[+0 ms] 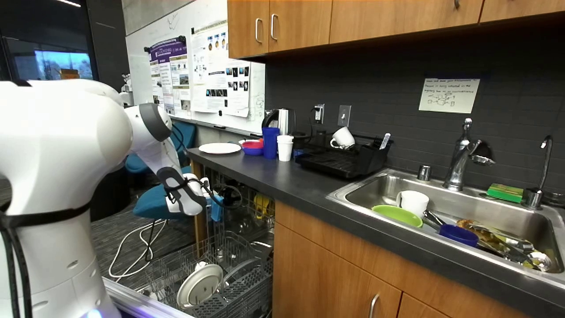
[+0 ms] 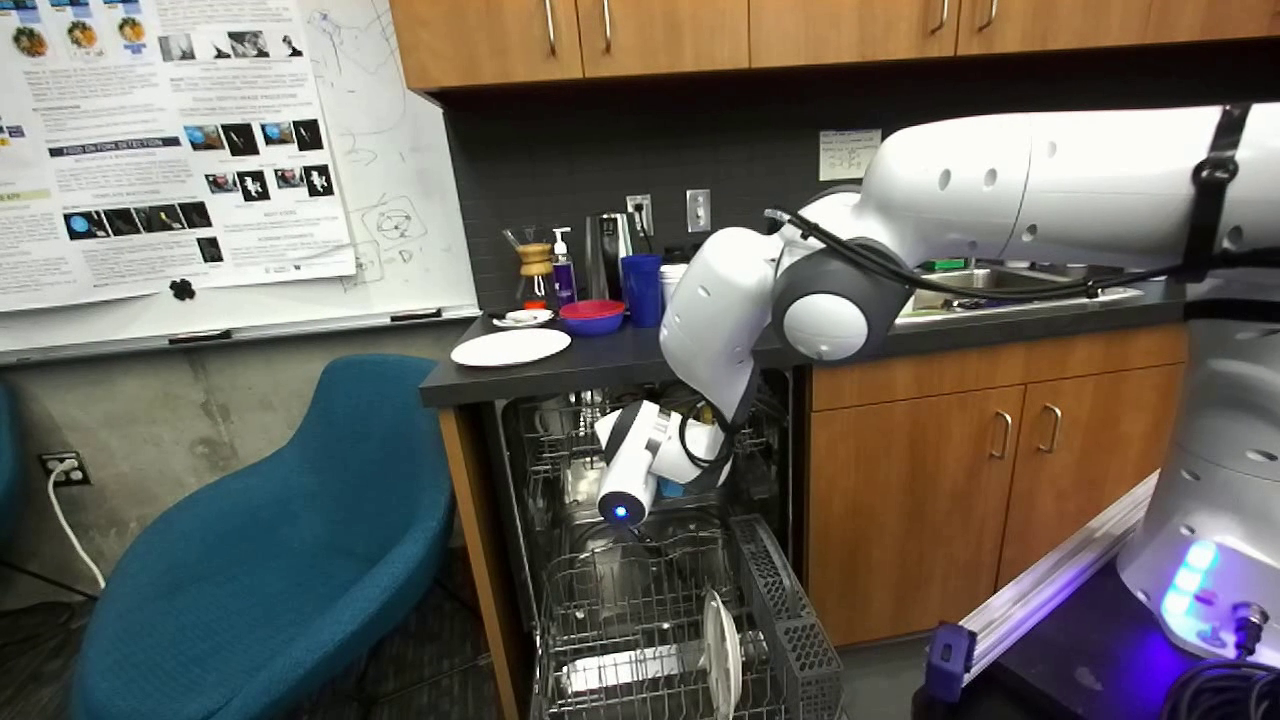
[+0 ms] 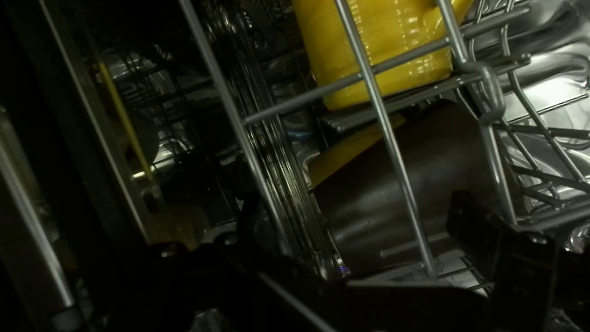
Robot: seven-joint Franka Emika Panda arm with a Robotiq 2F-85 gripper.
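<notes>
My gripper is at the mouth of the dishwasher, its dark fingers low in the wrist view. They stand apart in an open finger, with rack wires and a dark cup showing beyond. That dark cup (image 3: 409, 182) lies tilted behind the wires, with a yellowish inner wall. Above it, a yellow mug (image 3: 381, 50) is partly cut off by the frame. In exterior view 2 the arm's white wrist (image 2: 648, 450) covers the fingers. Whether the fingers touch any wire cannot be told in this dim view.
The lower rack (image 2: 624, 600) is pulled out, with a white plate (image 2: 721, 654) upright in it. Above the dishwasher runs the dark counter (image 2: 450, 382), close to the forearm. The sink (image 1: 365, 191) holds several dishes. A blue chair (image 2: 276, 552) stands to the left.
</notes>
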